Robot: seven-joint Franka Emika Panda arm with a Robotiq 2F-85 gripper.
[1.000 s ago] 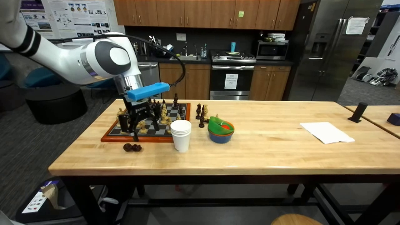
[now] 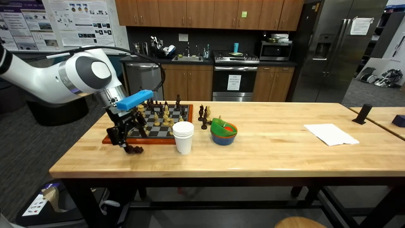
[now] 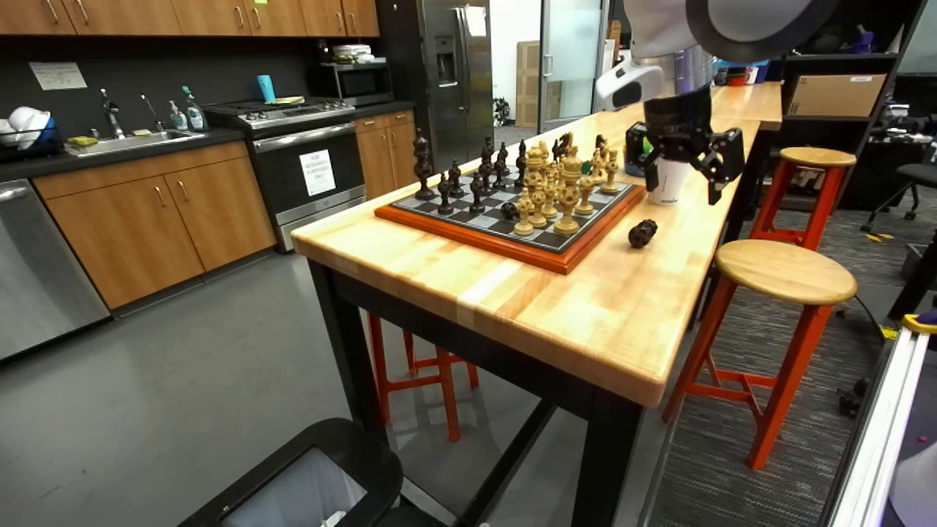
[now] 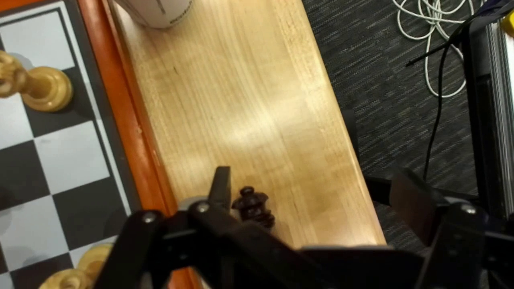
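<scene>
A dark chess piece [image 2: 136, 149] lies on its side on the bare wood in front of the chessboard [image 2: 159, 140]. My gripper [image 2: 134, 140] is open and low over that edge of the board, with one fingertip seeming to overlap the piece in exterior view 1. From exterior view 2, the gripper [image 3: 683, 183] hangs above the tabletop, and the fallen piece [image 3: 643, 233] is clear of it. In the wrist view the piece [image 4: 253, 206] shows just beside the left finger [image 4: 221, 187], its lower part hidden behind the gripper; no object is held.
White stacked cups [image 2: 183, 138] stand right of the board's front edge. Beyond them sit nested bowls [image 2: 223, 139] and several standing chess pieces. Light and dark pieces crowd the board. A white sheet [image 2: 331, 134] lies far right; the wood between is clear.
The arm has moved left and lower in exterior view 1, bringing the gripper down toward the fallen dark piece. The piece appears to lie in the same spot.
</scene>
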